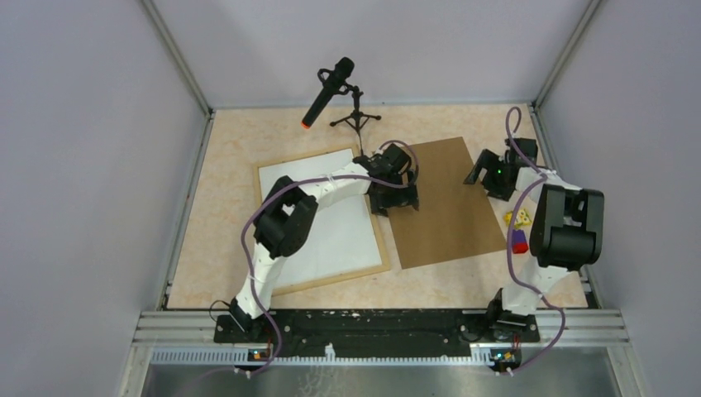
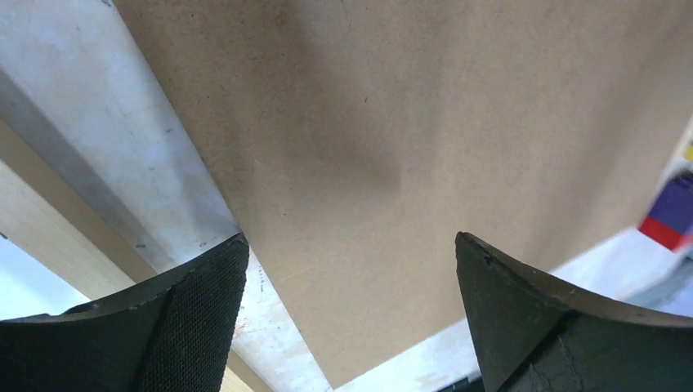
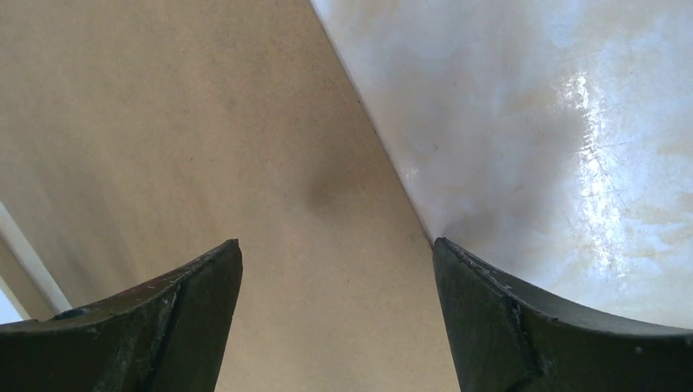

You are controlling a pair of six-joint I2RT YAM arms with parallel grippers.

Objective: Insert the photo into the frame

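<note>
A flat brown board [image 1: 442, 223], plain on its upper side, lies on the table; whether it is the photo or a backing cannot be told. Left of it lies the pale wooden frame [image 1: 332, 282] around a white sheet [image 1: 331, 240], with a narrow strip of table between frame and board. My left gripper [image 1: 398, 208] is low and open over the board's left edge, one fingertip [image 2: 233, 253] close to that edge. Open too, my right gripper [image 1: 486, 188] straddles the right edge area, its right fingertip [image 3: 445, 253] beside the edge. Neither holds anything.
Near the right arm sit a red and purple block [image 1: 519, 241] and a yellow item [image 1: 517, 218]. A black microphone [image 1: 329, 91] on a small tripod stands behind the frame. The table's left side is clear.
</note>
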